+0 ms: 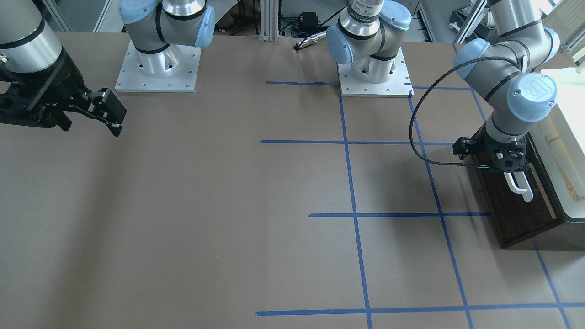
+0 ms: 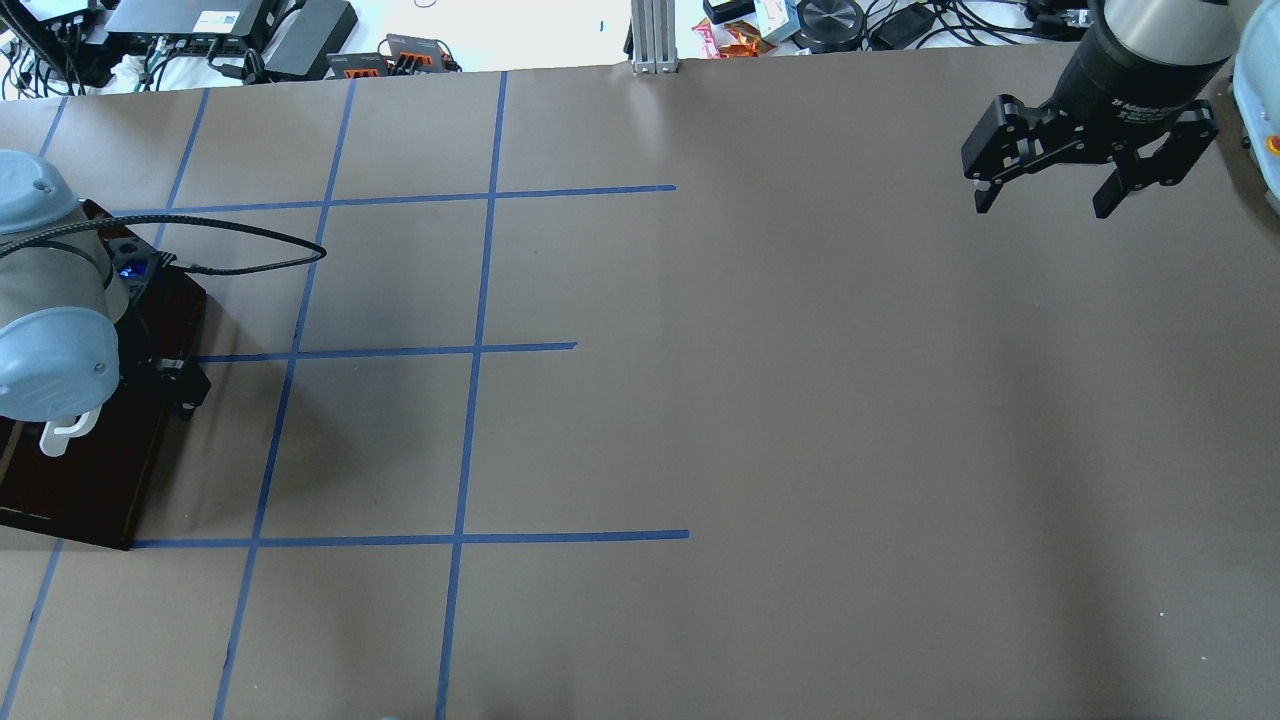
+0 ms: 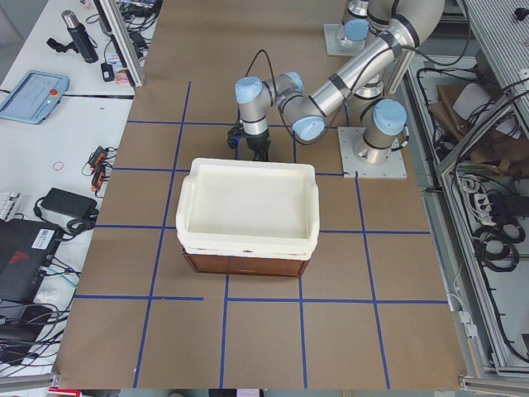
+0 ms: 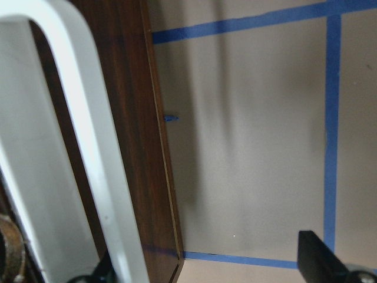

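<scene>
A dark wooden box (image 1: pixel 523 214) with a white interior (image 3: pixel 248 207) stands on the taped table, at the right of the front view. A white handle (image 1: pixel 518 186) (image 4: pixel 88 118) is on its dark side face, directly under the gripper (image 1: pixel 488 151). In the left wrist view the handle runs close along the left, and one black finger shows at the lower right, apart from it, over the table. The other fingertip is mostly hidden at the lower left by the handle. Whether the fingers are open or closed on something is hard to confirm from the outside views; the wrist view shows them apart.
A second arm's black gripper (image 2: pixel 1092 144) hangs at the front view's left. The bases of these two arms (image 1: pixel 375 82) stand at the back. The middle of the table (image 1: pixel 219 192) is clear.
</scene>
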